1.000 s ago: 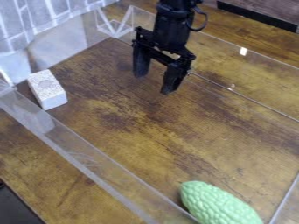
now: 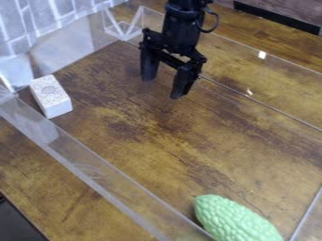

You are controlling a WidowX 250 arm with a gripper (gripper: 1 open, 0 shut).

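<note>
A black robot gripper (image 2: 165, 75) hangs over the back middle of the wooden tray floor, its two dark fingers apart, with nothing visible between them. A white speckled block (image 2: 51, 96) rests at the left, well apart from the gripper. A green bumpy oblong object (image 2: 236, 224) lies at the bottom right, partly cut off by the image edge.
Clear plastic walls (image 2: 101, 169) border the wooden floor (image 2: 164, 141) on the sides. A white patterned cloth or padding (image 2: 38, 33) is at the top left. The middle of the floor is clear.
The gripper has shifted very slightly to the left. The block and the green object have not moved.
</note>
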